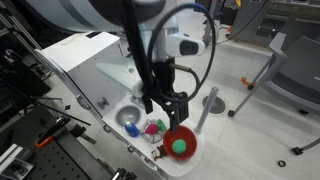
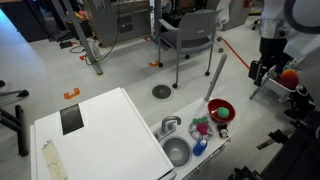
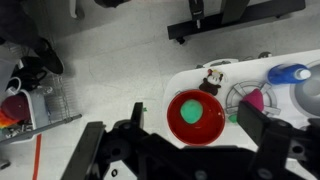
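Note:
My gripper stands open, its two dark fingers wide apart with only the view of the bowl between them. In exterior view 1 the gripper (image 1: 161,108) hangs in front of the white counter. Below it, a red bowl (image 3: 210,127) holds a round green object (image 3: 191,111). Beside the bowl, a pink object (image 3: 254,98) lies on a wire rack (image 3: 234,97). A blue bottle (image 3: 290,74) stands by the round sink (image 3: 312,90). A small black, white and brown figure (image 3: 211,80) lies at the counter's edge.
A faucet (image 2: 169,124) rises by the sink, and an upright grey post (image 2: 216,78) stands behind the bowl. The large white box (image 2: 98,140) takes up the counter's other side. A wire basket (image 3: 50,95) with several items is off to the side.

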